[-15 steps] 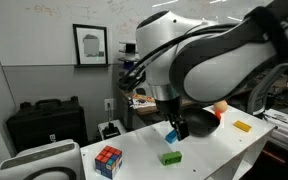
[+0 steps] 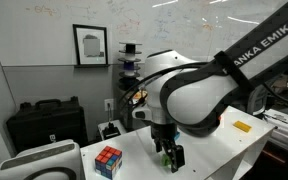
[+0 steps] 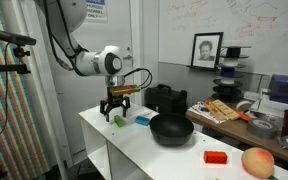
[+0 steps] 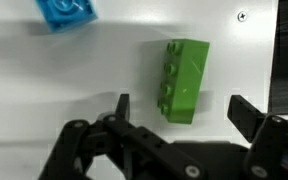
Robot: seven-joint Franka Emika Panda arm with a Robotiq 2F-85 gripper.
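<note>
A green block (image 4: 184,80) with a row of bumps along one side lies on the white table. In the wrist view it sits between the two spread fingers of my gripper, and white surface shows on either side of it. From the side, the gripper (image 3: 115,112) hangs low over the green block (image 3: 119,121). In exterior view 1, the gripper (image 2: 172,160) largely covers the green block. The fingers are open, with neither finger seen touching the block. A blue block (image 4: 66,12) rests off to the upper left in the wrist view.
A black pan (image 3: 171,130) stands beside the blue block (image 3: 142,121). Farther along the table are a red block (image 3: 215,157) and an orange ball (image 3: 257,162). A Rubik's cube (image 2: 108,161) sits left of the gripper in exterior view 1. The table edge runs close by the green block.
The arm has come down toward the table, and the gripper has moved over the green block, covering it in exterior view 1. The block appears to stay in place.
</note>
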